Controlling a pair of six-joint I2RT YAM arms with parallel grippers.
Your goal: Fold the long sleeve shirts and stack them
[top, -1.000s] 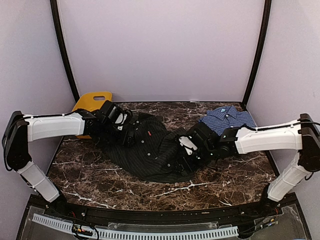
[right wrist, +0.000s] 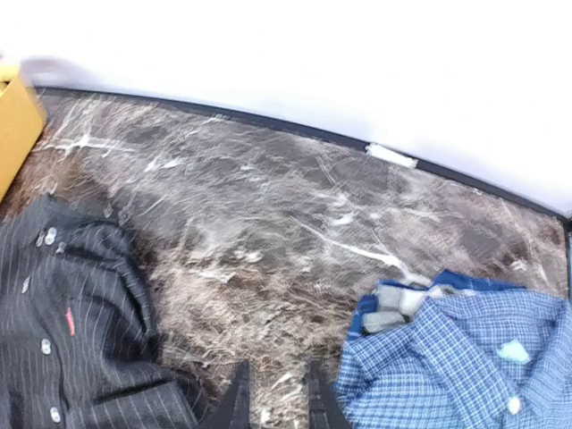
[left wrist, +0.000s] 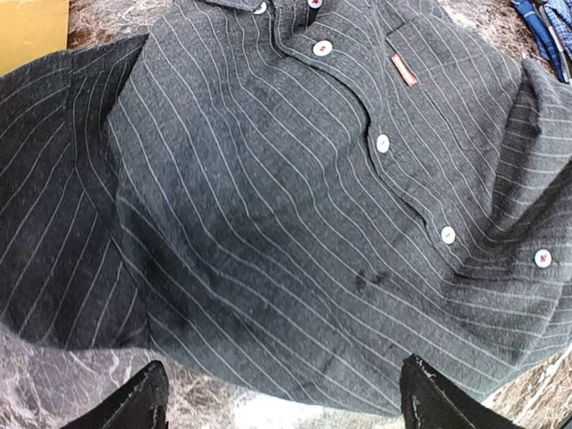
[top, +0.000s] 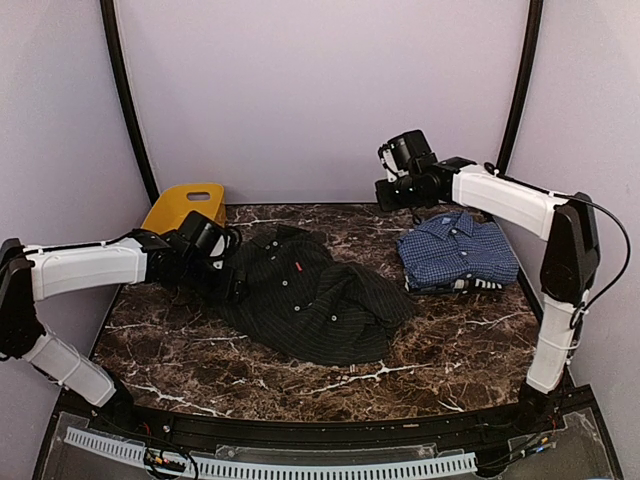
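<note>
A dark pinstriped button shirt [top: 290,300] lies spread on the marble table, its right-hand side bunched into folds. Over its left part hovers my left gripper, open, with the striped cloth [left wrist: 268,223] below and nothing between its fingers. My right gripper is up toward the back wall, between the dark shirt [right wrist: 80,313] and the folded shirts; its fingers are part open and no cloth shows in them. A blue checked shirt [top: 455,250] lies folded, collar to the back, on top of other folded cloth [top: 470,286] at the right.
A yellow bin [top: 185,208] stands at the back left, close to the dark shirt. Bare marble [top: 440,350] is free at the front right, and a bare strip lies between the shirts at the back. Walls close in the sides and back.
My right gripper has left the dark shirt and swung up and back, baring the folded pile. My left gripper has shifted slightly left. The dark shirt stays on the table.
</note>
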